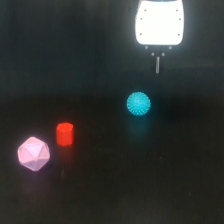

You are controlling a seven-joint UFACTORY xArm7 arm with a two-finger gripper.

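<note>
A spiky turquoise ball (pixel 138 103) rests on the dark surface near the middle of the view. Left of it stands a small red cylinder (pixel 65 134), and lower left again lies a pale pink faceted solid (pixel 33 153). At the top edge, the white body of my gripper (pixel 157 68) shows with one thin grey stem below it, above and right of the ball and apart from it. No object shows at the stem's tip. Whether the fingers are open or shut is too small to tell.
The surface (pixel 150 185) is black and looks bare across the front and the right side. Behind it is a dark backdrop (pixel 60 50) with faint vertical folds.
</note>
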